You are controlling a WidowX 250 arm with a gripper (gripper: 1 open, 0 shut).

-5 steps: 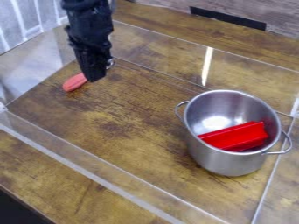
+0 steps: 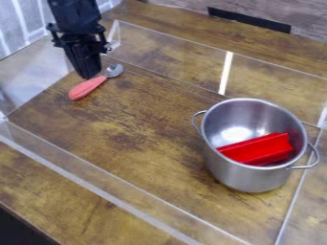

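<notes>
My black gripper (image 2: 86, 65) hangs at the upper left, above and just behind a pink-handled utensil (image 2: 90, 86) with a metal head, which lies on the wooden table. The fingertips look close together; nothing shows between them. At the right stands a steel pot (image 2: 246, 172) with two handles, holding a red block (image 2: 253, 149).
The wooden table (image 2: 141, 134) is clear in the middle and front left. A white strip (image 2: 227, 72) lies at the back right. A clear panel or edge runs along the left side.
My gripper has moved to the left, uncovering more of the pink utensil. The pot and red block have not moved.
</notes>
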